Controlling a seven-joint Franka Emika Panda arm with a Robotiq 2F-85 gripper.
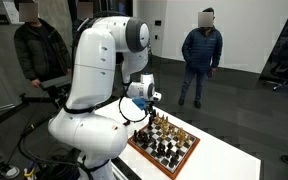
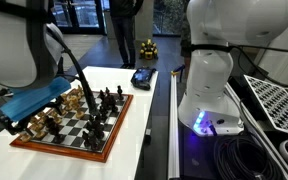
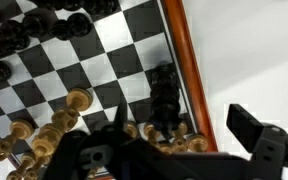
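Note:
My gripper hangs over the edge of a chessboard (image 3: 189, 70) with a reddish-brown wooden rim. Its dark fingers are wide apart in the wrist view, one over the board and the other over the white table. A tall black chess piece (image 3: 165, 97) shows in the space between and ahead of them; no contact with either finger is visible. Light wooden pieces (image 3: 54, 130) stand at the lower left, some partly behind the gripper. More black pieces (image 3: 14, 38) crowd the upper left. In exterior view 1, the hand (image 1: 144, 90) is at the board's far left corner.
White tabletop (image 1: 224, 155) lies bare to the right of the board. A dark device (image 2: 142, 77) rests on the table beyond the board in exterior view 2. One man (image 1: 199, 60) stands behind the table, and another person (image 1: 42, 50) is at the left.

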